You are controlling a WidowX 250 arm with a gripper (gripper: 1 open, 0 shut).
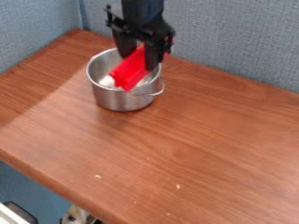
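Observation:
My black gripper (140, 39) hangs in the upper middle of the camera view, over a silver pot (119, 96) with a wire handle. Below the gripper a red block (131, 68) is held tilted at the pot's mouth, partly within the rim. The gripper appears shut on the red block, though its fingertips are mostly hidden behind the block.
The wooden table (198, 157) is clear to the right and in front. Grey-blue padded walls (233, 44) stand behind and at the left. Some equipment shows beyond the table's lower-left edge.

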